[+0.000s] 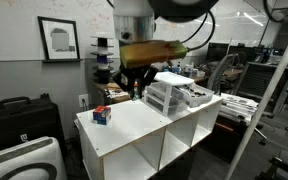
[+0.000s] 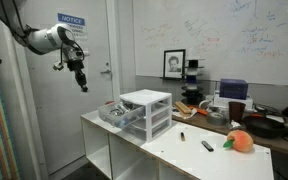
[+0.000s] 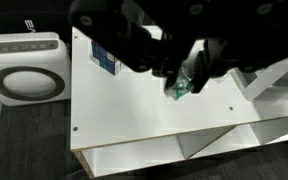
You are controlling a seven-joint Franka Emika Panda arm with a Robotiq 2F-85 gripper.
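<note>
In the wrist view a small teal-green object [image 3: 179,86] shows between the dark, blurred fingertips, and my gripper is shut on it. Most of that object is covered by the fingers, so its full shape cannot be told. Exterior view 1 has the gripper [image 1: 134,88] raised well above the white shelf top [image 1: 134,128], pointing down, with a bit of green at its tip. A red and blue cube [image 1: 101,115] rests at the shelf's near left corner; it appears as a multicoloured cube [image 3: 106,58] in the wrist view.
A clear drawer unit [image 1: 166,97] stands farther along the shelf top. In exterior view 2 an orange round object [image 2: 240,141] and a small dark item [image 2: 207,146] lie on the surface. Between cube and drawers, the shelf top looks mostly bare.
</note>
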